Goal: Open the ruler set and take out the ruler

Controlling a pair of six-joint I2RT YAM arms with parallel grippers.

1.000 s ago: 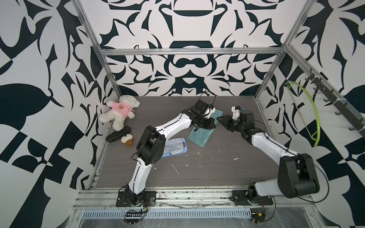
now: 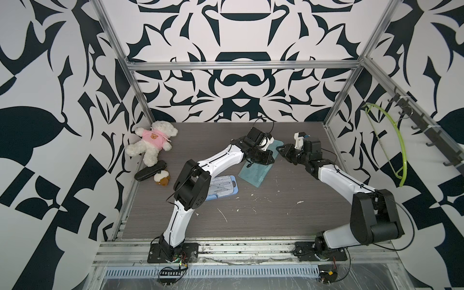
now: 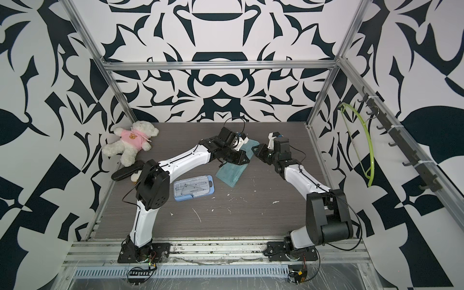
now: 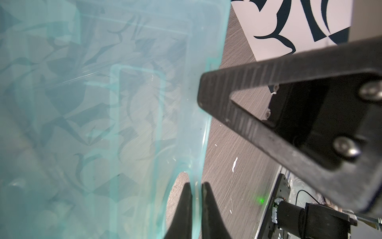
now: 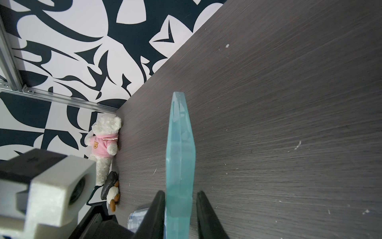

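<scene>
The ruler set is a translucent teal sleeve (image 4: 135,103) with outlines of ruler-like shapes showing through it. From above, the sleeve (image 2: 256,175) lies slanted at mid-table, partly covered by my left arm. In the left wrist view, my left gripper is shut on the sleeve's edge, near a cut-out. My right gripper has the narrow edge of the sleeve (image 5: 181,139) between its fingers in the right wrist view and is shut on it. A black finger of the right gripper reaches the same sleeve edge. No ruler shows outside the sleeve.
A blue case with a clear lid (image 3: 193,187) lies front-left of the sleeve. A white teddy bear (image 2: 153,140), a black pouch (image 2: 149,170) and a small brown-and-white toy (image 2: 162,177) are at the left side. The table's right front is clear apart from scraps.
My right arm has shifted slightly, its elbow coming inward and its gripper tilting a little. The left arm and the sleeve look unmoved.
</scene>
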